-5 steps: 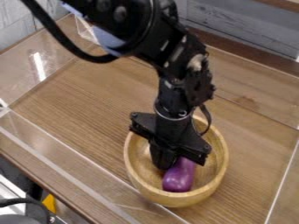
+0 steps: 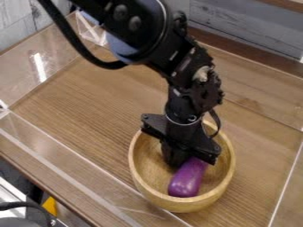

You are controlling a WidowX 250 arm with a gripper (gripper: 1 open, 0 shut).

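Note:
A purple eggplant (image 2: 186,180) lies in a tan bowl (image 2: 149,183) at the lower right of the camera view. My black gripper (image 2: 183,152) reaches down into the bowl from above, over the upper end of the eggplant. Its fingertips are partly hidden, and I cannot see clearly whether anything is between them.
The wooden tray floor (image 2: 73,106) is bare to the left and behind the bowl. Clear and wooden walls edge it at the left and back. Black cables show at the lower left.
My gripper has shifted slightly up and to the right. More of the eggplant now shows below it, lying more lengthwise in the bowl.

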